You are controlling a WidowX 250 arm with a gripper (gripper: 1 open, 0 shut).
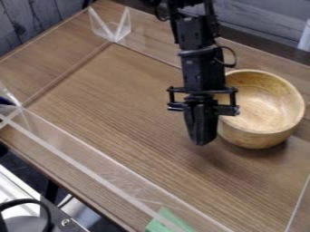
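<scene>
A black robot arm reaches down from the top of the camera view to my gripper [201,133], which is shut and hangs low over the wooden table, against the left side of a large light tan bowl [267,107]. Nothing shows between the fingertips. The gripper hides part of the bowl's near left wall; whether it touches the bowl I cannot tell.
Clear plastic edging [75,155] runs along the table's left side and at the back corners. A pale green piece [169,221] lies at the front edge. The left and middle of the tabletop [109,91] are bare.
</scene>
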